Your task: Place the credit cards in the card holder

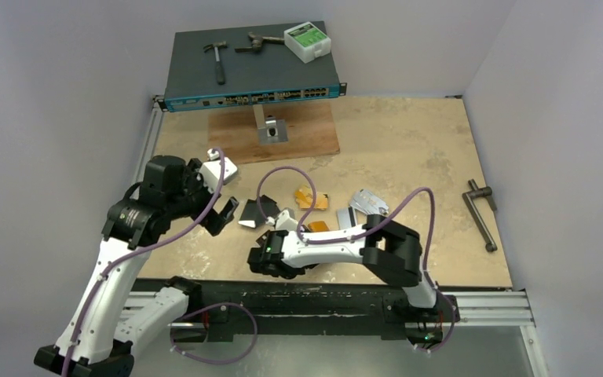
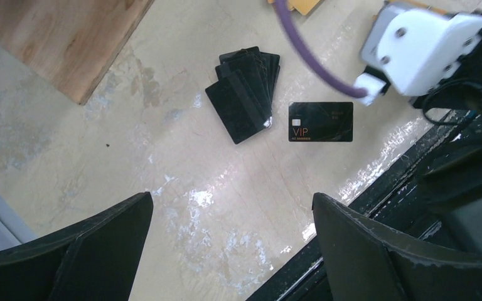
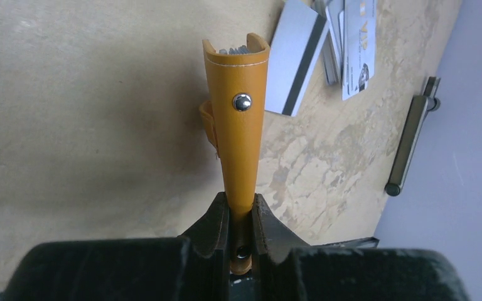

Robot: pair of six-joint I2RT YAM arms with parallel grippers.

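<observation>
The tan leather card holder (image 3: 241, 138) is gripped edge-on in my right gripper, which is shut on its lower part. Thin grey edges (image 3: 234, 50) show inside its upper mouth. My left gripper is open over bare table, with nothing between its fingers. Beyond it in the left wrist view lie a fanned stack of black cards (image 2: 238, 103) and a single black VIP card (image 2: 321, 125). Yellow cards (image 1: 312, 197) lie right of the black ones. Farther right are a silver striped card (image 3: 295, 59) and a pile of silver cards (image 3: 359, 47).
A wooden board (image 1: 314, 135) and a dark rack unit (image 1: 243, 67) with hammers and a white box (image 1: 308, 42) occupy the back. A metal tool (image 1: 480, 220) lies at the right edge. Purple cables (image 1: 432, 236) loop around both arms. The back right table is clear.
</observation>
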